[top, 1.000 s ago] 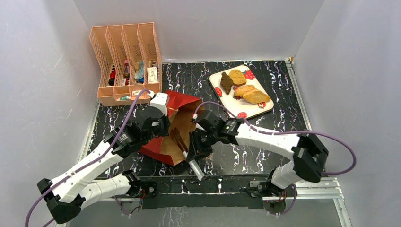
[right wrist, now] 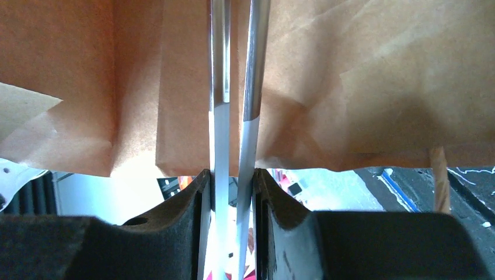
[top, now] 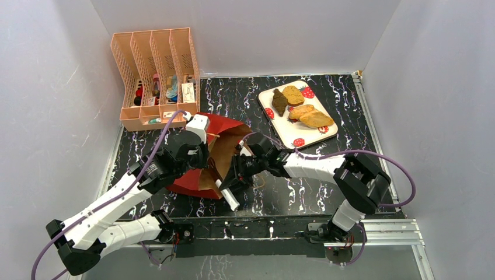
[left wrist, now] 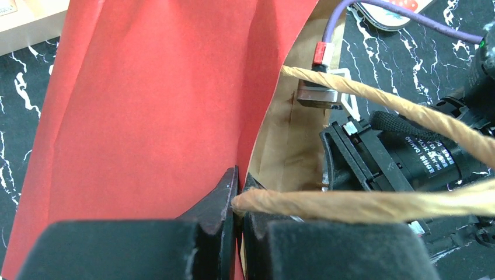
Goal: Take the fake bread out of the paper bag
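The red paper bag [top: 225, 125] lies on its side in the middle of the table, its brown mouth facing right. My left gripper is shut on the edge of the bag's mouth, beside a twisted handle. Between the fingers of my right gripper are the white handles of a pair of tongs [right wrist: 219, 140]. The tongs' metal arms reach into the bag, with a narrow gap between them. Their tips are out of the right wrist view, and no bread shows inside the bag. Several bread pieces [top: 316, 119] rest on a tray [top: 267, 96].
An orange divided rack [top: 133, 44] with small goods stands behind the bag at the left. The bag's rope handle [left wrist: 408, 111] crosses in front of the left wrist camera. Dark marbled table [top: 292, 195] shows to the right of the bag, with the tray on it towards the back.
The right arm has swung left and carried the tongs deeper into the bag. The left arm and the tray's bread have stayed put.
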